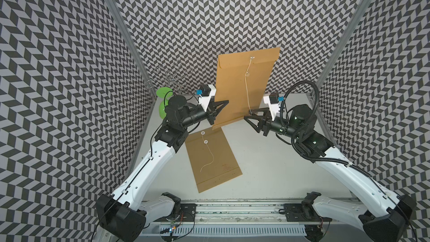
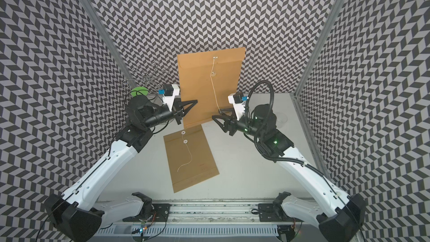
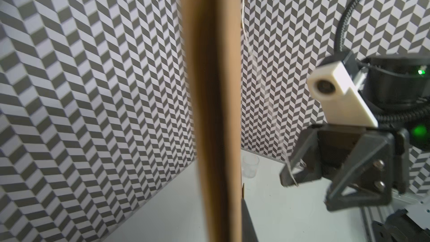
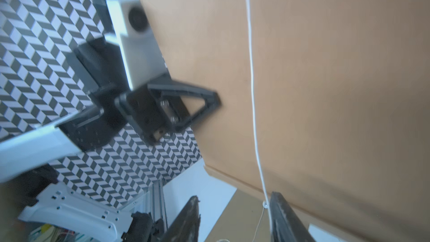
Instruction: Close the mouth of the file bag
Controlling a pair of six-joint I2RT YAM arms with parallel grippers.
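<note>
An upright brown file bag (image 1: 237,85) is held up by its left edge between my left gripper's fingers, its front with two small buttons (image 2: 215,57) and a white string (image 4: 254,121) hanging down between them and below. My left gripper (image 1: 224,104) is shut at the bag's left side. My right gripper (image 1: 247,117) is part open in front of the bag, the string running down past its fingers; whether it grips it I cannot tell. A second brown bag (image 1: 215,165) lies flat on the table below, its string loose.
Green round objects (image 1: 164,92) stand at the back left behind the left arm. A clear cup (image 3: 250,166) is on the table at right. The table's front right is clear.
</note>
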